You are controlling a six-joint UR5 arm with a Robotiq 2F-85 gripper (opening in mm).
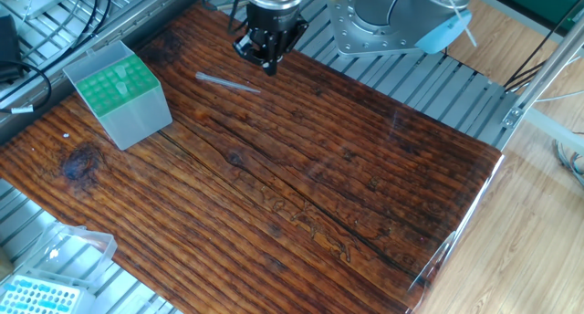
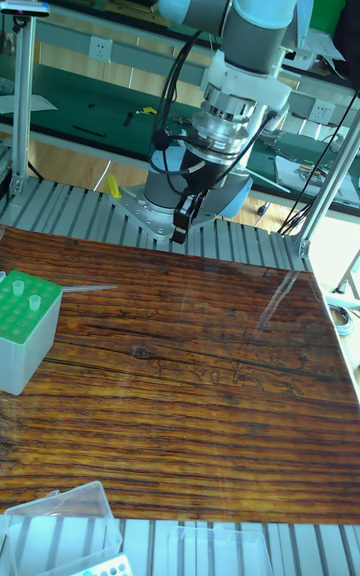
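My black gripper (image 1: 269, 69) hangs above the far edge of the wooden board, up and to the right of a clear pipette tip (image 1: 228, 82) that lies flat on the wood. In the other exterior view the gripper (image 2: 182, 231) shows narrow and dark in front of the arm's base; its finger gap cannot be made out, and no object is visible at it. A frosted box with a green perforated top (image 1: 117, 88) stands upright at the board's left. Two pale tips (image 2: 18, 287) stick up from that green top (image 2: 43, 304).
A clear lid (image 1: 87, 250) and a rack with blue and white spots (image 1: 38, 296) lie beyond the board's near left corner. The arm's base (image 1: 374, 22) is behind the board. Bare wood (image 1: 319, 186) fills the middle and right.
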